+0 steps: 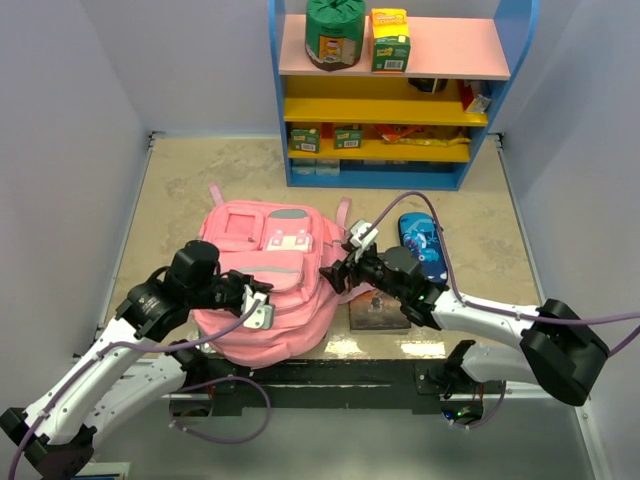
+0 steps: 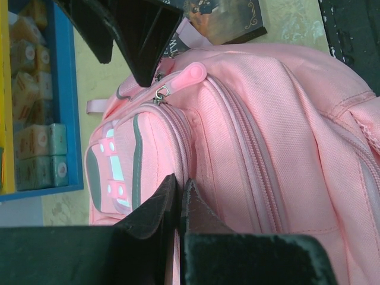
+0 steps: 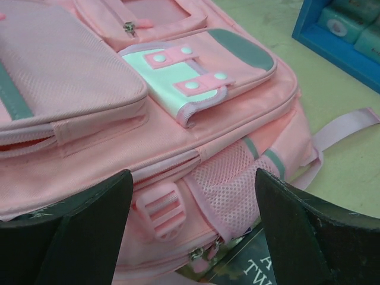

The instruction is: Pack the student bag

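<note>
The pink backpack (image 1: 270,310) lies flat on the floor, its front pocket up, at the left of the floor space. My left gripper is shut on a fold of the bag's pink fabric along the front pocket's edge. Over the bag's right side hangs my right gripper, its fingers (image 3: 89,231) part open, with nothing seen between them. Below it show a buckle (image 3: 161,209) and the mesh side pocket (image 3: 231,190). A dark book (image 1: 378,312) lies right of the bag, partly covered by it. The blue pencil case (image 1: 422,243) rests farther right.
At the back stands a shelf (image 1: 380,175) with boxes on its levels and a green pack (image 1: 334,35) on top. Grey walls (image 1: 60,200) close in both sides. Bare floor (image 1: 475,265) shows right of the pencil case.
</note>
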